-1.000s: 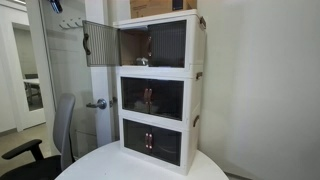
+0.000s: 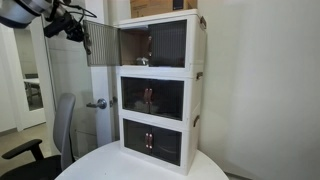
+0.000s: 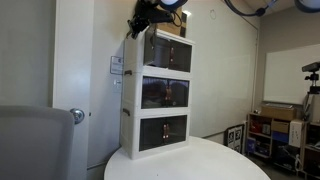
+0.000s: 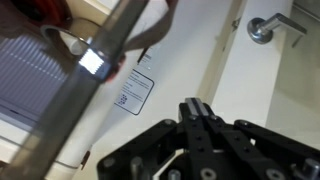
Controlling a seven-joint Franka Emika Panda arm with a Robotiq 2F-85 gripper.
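A white three-tier cabinet (image 2: pixel 188 75) stands on the round table, its top-left tinted door (image 2: pixel 102 45) swung open. In the wrist view, that door's blurred edge (image 4: pixel 85 75) crosses the left side. My gripper (image 2: pixel 76 30) is up beside the door's outer edge, close to its handle; whether they touch I cannot tell. In the wrist view my gripper is shut, nothing showing between its fingers. From the other side, the gripper (image 3: pixel 136 27) appears near the cabinet's top-left corner. The top-right door (image 2: pixel 168 44) and the lower doors (image 2: pixel 152 142) are closed.
A cardboard box (image 2: pixel 152 7) sits on top of the cabinet. The white table (image 3: pixel 205 165) is bare around the cabinet's base. A grey chair (image 2: pixel 62 130) stands to the left, near a room door with a metal lever (image 2: pixel 98 103).
My arm and gripper have come into view from the upper left and moved down and right to the open door's outer edge. The cabinet and its doors look much the same.
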